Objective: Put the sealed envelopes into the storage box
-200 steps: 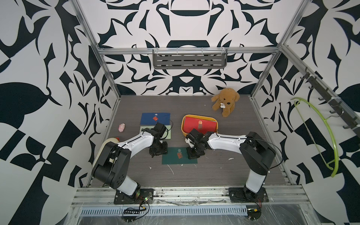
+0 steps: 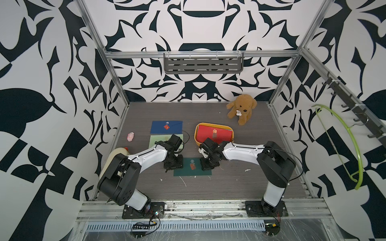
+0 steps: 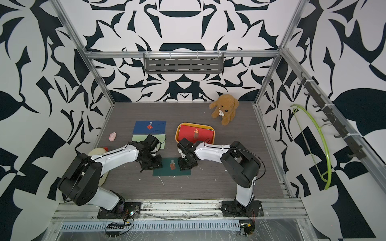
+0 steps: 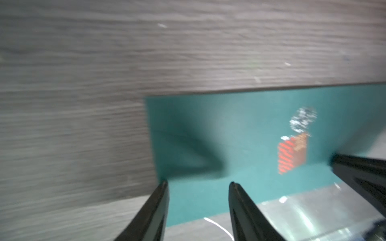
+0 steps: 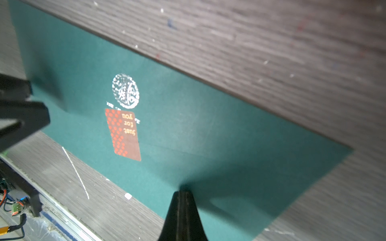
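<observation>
A dark green envelope lies flat near the front of the table. Over its left end my left gripper stands open, with the envelope's left edge showing between its fingers from above. At the right end, my right gripper is shut, its tips at the green paper; no fold shows between them. Behind lie a blue envelope and a pale green envelope, the latter partly hidden by my left arm. A red envelope lies inside the yellow storage box.
A brown plush dog sits at the back right. A small pink object lies at the left, and a cream-coloured object is partly behind my left arm. The right back of the table is occupied by the plush dog.
My left gripper has moved a little right and toward the front, further over the green envelope's left end. The right arm and the envelopes have stayed in place.
</observation>
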